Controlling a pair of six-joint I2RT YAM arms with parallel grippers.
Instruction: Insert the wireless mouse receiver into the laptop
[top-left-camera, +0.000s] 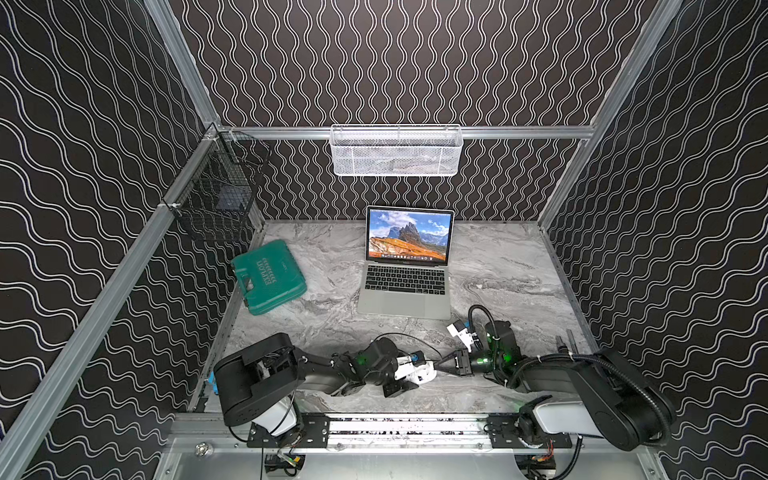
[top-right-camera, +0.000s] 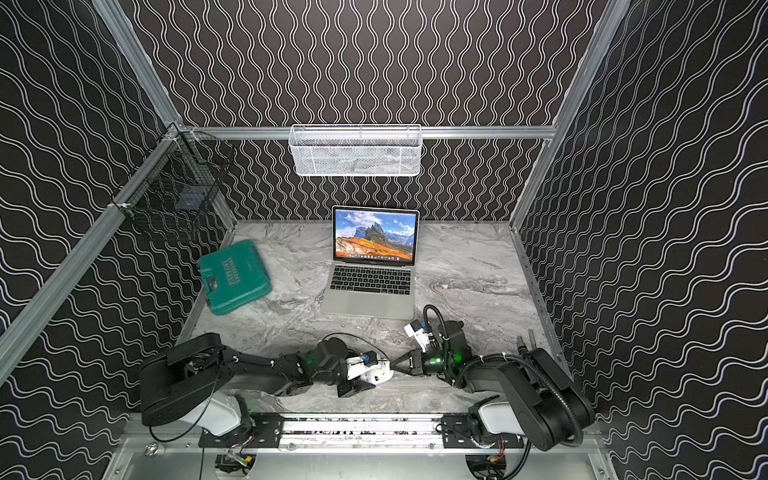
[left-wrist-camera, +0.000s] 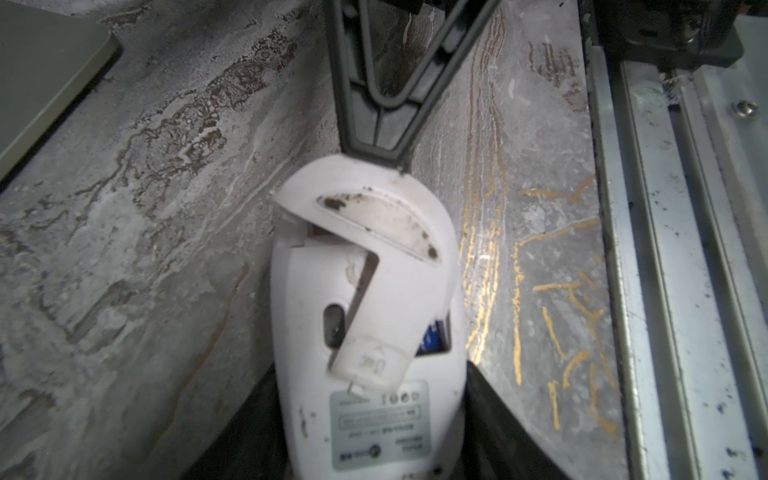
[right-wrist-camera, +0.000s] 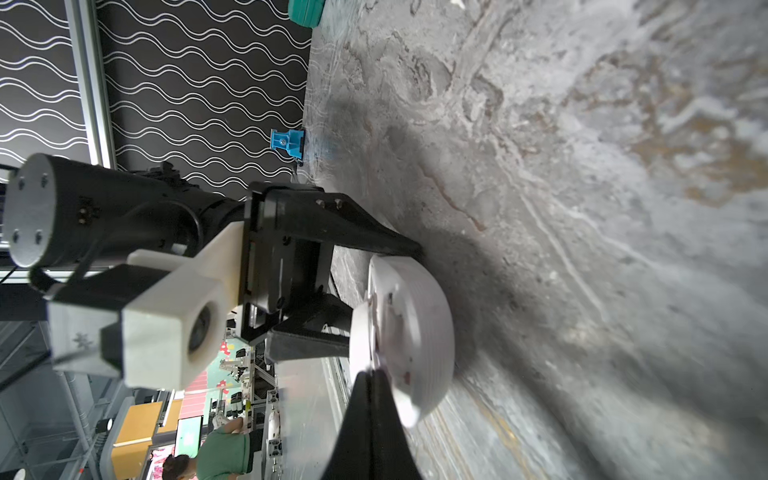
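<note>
A white mouse (left-wrist-camera: 296, 320) hangs underside up, my left gripper shut around its sides. Its battery cover (left-wrist-camera: 384, 264) sits askew across the open compartment. Something blue (left-wrist-camera: 431, 337) shows beneath that cover; I cannot tell whether it is a battery or the receiver. My right gripper is shut, its tips against or very close to the rounded end of the cover, with nothing visible between them. In the right wrist view, those fingers (right-wrist-camera: 358, 424) point at the mouse (right-wrist-camera: 420, 328). The receiver cannot be made out. The laptop (top-left-camera: 405, 302) stands open behind both arms.
A green case (top-left-camera: 272, 276) lies left of the laptop. A white mesh basket (top-left-camera: 396, 152) hangs on the back rail, and a black wire basket (top-left-camera: 220, 188) on the left. Tabletop right of the laptop is clear; a metal rail borders the front.
</note>
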